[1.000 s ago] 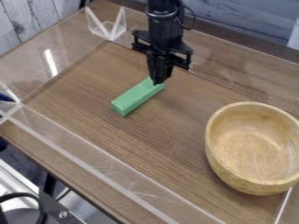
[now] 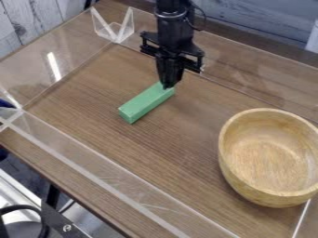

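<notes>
A green rectangular block (image 2: 145,103) lies on the wooden table (image 2: 99,149), left of centre. Just beyond its upper end, the black robot gripper (image 2: 168,82) hangs down from the arm, its fingertips close together with nothing visible between them. Whether they touch the block cannot be told from this view.
A large round wooden bowl (image 2: 267,156) fills the right side of the table. Clear plastic edging runs along the left side and back corner, and a black cable (image 2: 25,214) is at the lower left. The middle and front of the table are bare.
The gripper has shifted very slightly over the last second, staying at the block's upper end. The block and bowl look unmoved.
</notes>
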